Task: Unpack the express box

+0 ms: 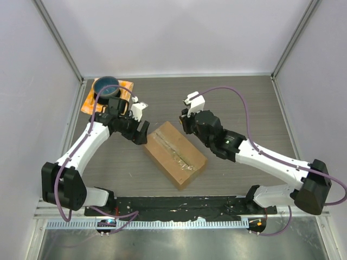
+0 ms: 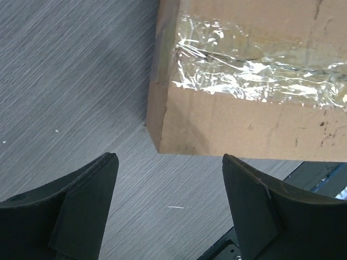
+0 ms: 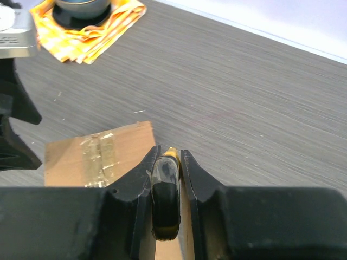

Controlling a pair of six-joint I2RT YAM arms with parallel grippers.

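The brown cardboard express box [image 1: 162, 161] lies slantwise on the table, its top seam covered by clear tape [image 2: 244, 78] that looks creased. At its far left end, my left gripper [image 1: 142, 133] is apart from the cardboard; in the left wrist view its fingers [image 2: 89, 197] stand open with bare table between them. My right gripper is shut on a slim tool [image 3: 166, 208] with a dark body and yellow tip, perhaps a cutter. This gripper is above and beside the box's far right edge in the top view.
A blue bowl [image 1: 106, 85] on a dark base sits on an orange checked cloth [image 1: 88, 104] at the back left, close behind my left arm. Bare table [image 1: 244, 103] lies behind and to the right of the box. White walls enclose the area.
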